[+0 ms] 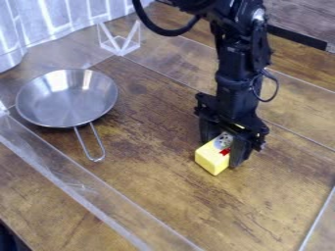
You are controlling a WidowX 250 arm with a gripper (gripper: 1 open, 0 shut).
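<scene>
A yellow block (211,159) with a red and grey patch is low over the wooden table, right of centre. The black gripper (225,143) is lowered over it from above, shut on the block, its fingers partly hiding the far end. Whether the block touches the table is hard to tell.
A steel pan (66,98) with its handle toward the front lies at the left on the wooden table (157,206). A clear plastic stand (118,35) is at the back left. The front and right of the table are clear.
</scene>
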